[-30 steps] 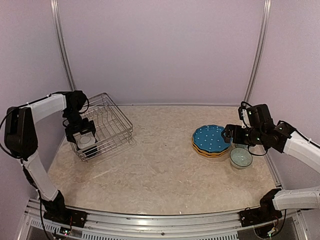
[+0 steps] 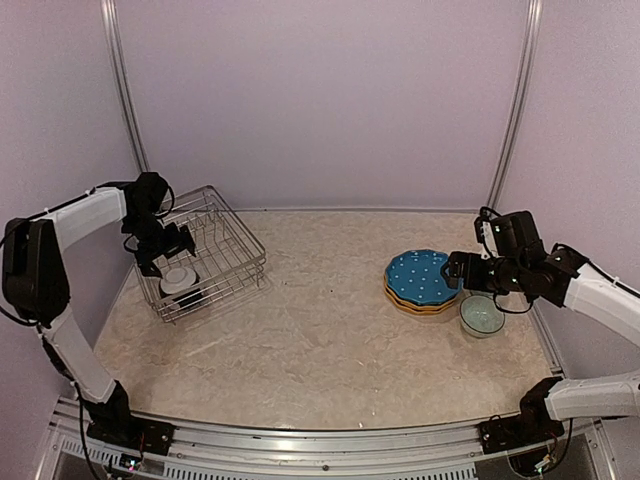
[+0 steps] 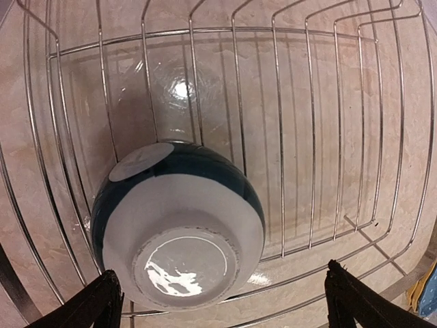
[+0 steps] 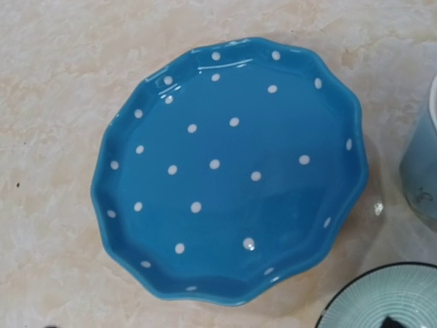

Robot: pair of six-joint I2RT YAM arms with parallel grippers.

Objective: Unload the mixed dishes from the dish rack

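Observation:
A dark teal and white bowl [image 3: 225,198] lies upside down in the wire dish rack [image 2: 235,250], its base facing up. Above it, my left gripper stands open, fingers spread wide, with the bowl below and between them but nearer the left one. In the top view that left gripper [image 2: 168,258] is over the rack's front left part. On the right, a blue dotted plate [image 4: 225,171] tops a stack with orange plates [image 2: 415,306] under it. My right gripper [image 2: 458,270] hovers beside the stack, open and empty.
A pale green bowl [image 2: 482,315] stands right of the plates. At the edge of the right wrist view is a light blue cup [image 4: 420,167]. The middle of the table [image 2: 310,320] is bare. Rack wires surround the bowl closely.
The left gripper moved slightly right, back and up over the rack. The upturned bowl shifted a little right within the rack. The right arm stayed still.

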